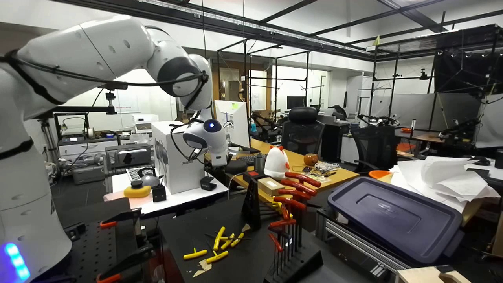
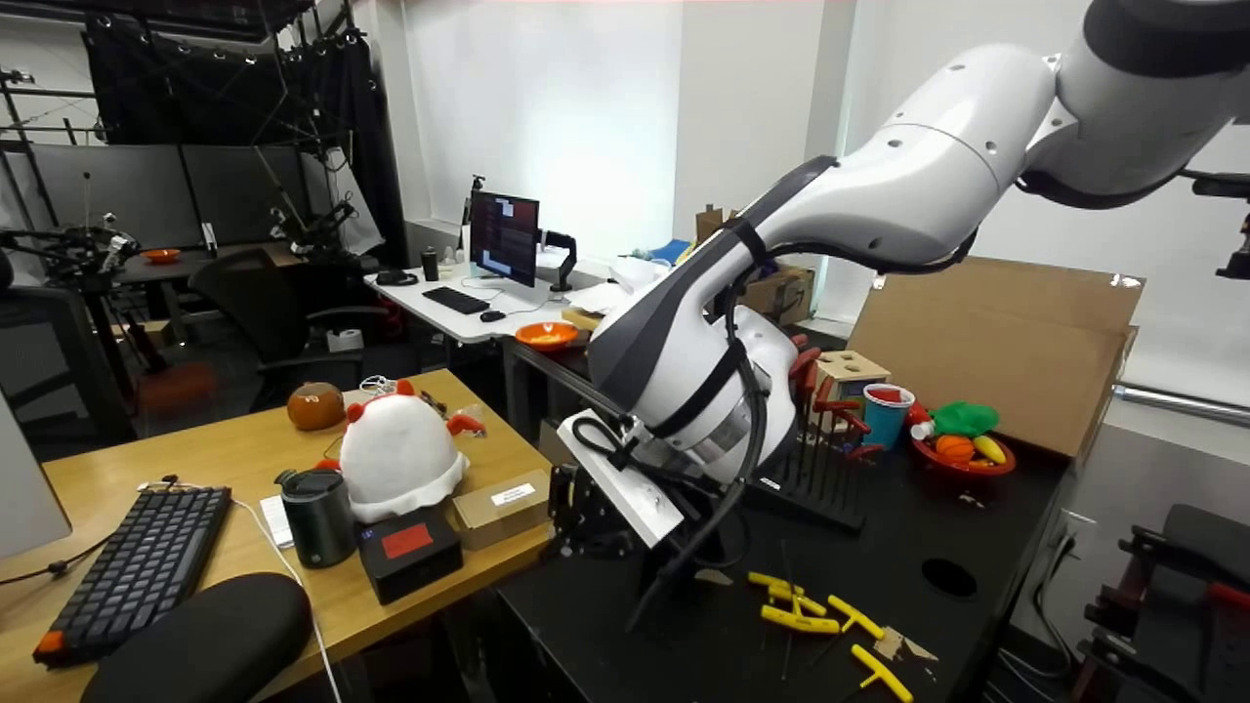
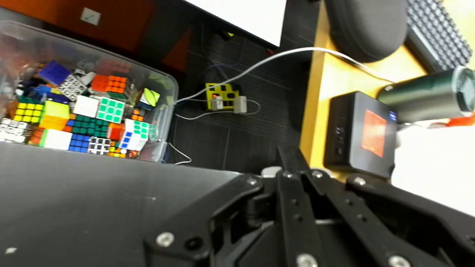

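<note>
My gripper is at the bottom of the wrist view, its black fingers drawn together with nothing visible between them. In exterior view 1 the white wrist housing (image 1: 218,158) hangs high, beyond the black table; the fingers are not clear there. Several yellow T-handle keys (image 1: 219,238) lie loose on the black table (image 1: 184,226). Red-handled keys (image 1: 296,193) stand upright in a black rack (image 1: 297,266) at that table's right side. My gripper is well apart from all these keys. In exterior view 2 the arm hides part of the table.
A wooden desk (image 2: 105,463) bears a white plush toy (image 2: 398,451), a dark tumbler (image 2: 318,516) and a black box (image 2: 407,553). A clear bin (image 3: 171,120) of puzzle cubes sits low by the table. A red bowl (image 2: 979,467) and blue cup (image 2: 885,416) stand behind the rack.
</note>
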